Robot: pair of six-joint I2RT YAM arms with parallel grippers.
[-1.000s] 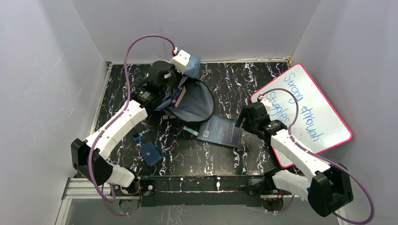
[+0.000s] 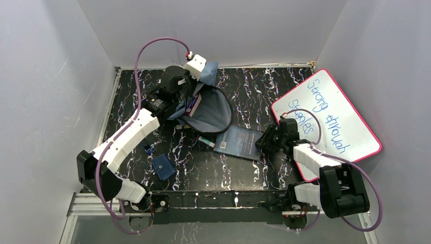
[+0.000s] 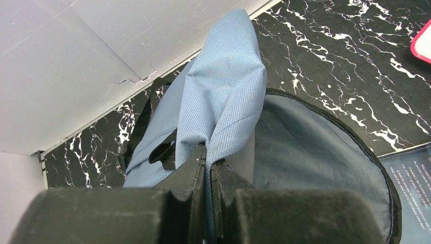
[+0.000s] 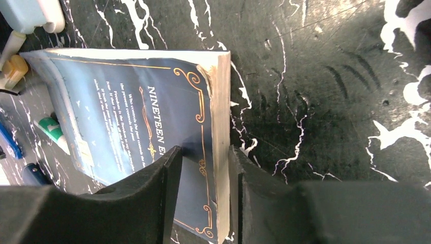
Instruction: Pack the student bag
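Note:
My left gripper is shut on the blue cloth of the bag (image 3: 223, 96), pinching a fold that stands up above its fingers. The bag's grey-lined mouth (image 2: 211, 109) hangs open toward the right, with a purple book (image 2: 192, 105) partly visible inside. A dark blue book (image 2: 237, 142) lies flat on the table just outside the mouth. At its right edge, my right gripper is part open, one finger over the cover and the other beside the pale edge (image 4: 221, 117).
A green-and-white tube (image 2: 206, 142) lies between bag and book. The blue wallet (image 2: 163, 166) rests at the front left, a small blue item (image 2: 146, 147) above it. A whiteboard (image 2: 330, 122) leans at the right. The table's back right is clear.
The right gripper has moved down to the blue book's right edge, its fingers now around that edge. The left arm, bag and book have stayed in place.

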